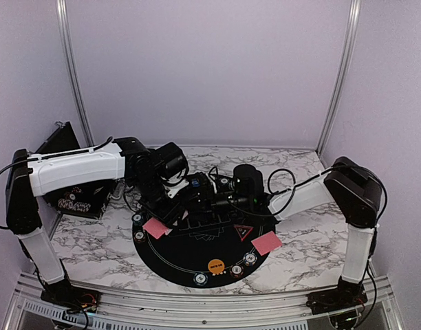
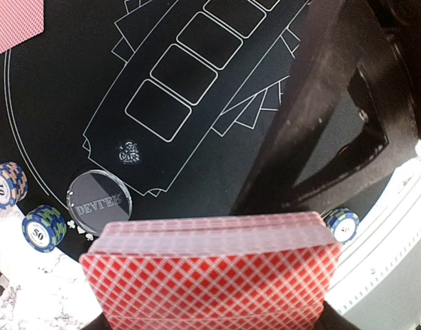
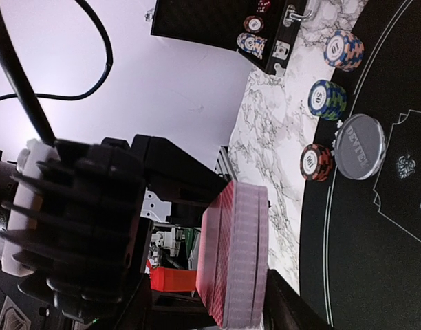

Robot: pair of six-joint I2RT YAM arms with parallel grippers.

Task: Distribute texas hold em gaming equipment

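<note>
A deck of red-backed cards (image 2: pixel 210 282) is clamped in my left gripper, filling the bottom of the left wrist view. Its pale edges (image 3: pixel 246 254) show in the right wrist view. From above, the deck (image 1: pixel 155 227) appears over the left side of the black mat. My right gripper is at the deck, its fingers (image 3: pixel 283 309) spread to either side in view; whether they touch it I cannot tell. A dealer button (image 3: pixel 360 146) lies on the mat by chip stacks (image 3: pixel 327 100). A pink card or pile (image 1: pixel 267 243) rests at the mat's right.
The open case (image 1: pixel 76 196) stands at the far left with chips inside. More chip stacks (image 1: pixel 200 279) and an orange disc (image 1: pixel 216 266) line the mat's front. Marble (image 1: pixel 300 268) is bare at right. Both arms crowd the mat's middle, hiding its far part.
</note>
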